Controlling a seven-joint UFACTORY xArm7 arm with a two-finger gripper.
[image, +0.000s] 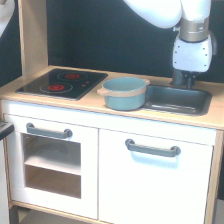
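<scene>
A teal pot with tan handles stands upright on the wooden counter, between the stove and the sink, close to the sink's left edge. The white robot arm reaches in from the top. Its gripper points down at the back of the dark sink, to the right of the pot and apart from it. Dark shapes there blend with the dark backdrop, so the fingers and whatever lies between them cannot be made out.
The black stovetop with red burner rings is bare. Below the counter are a windowed cabinet door on the left and a white door on the right, both shut, with dark handles. A wooden post rises at the left.
</scene>
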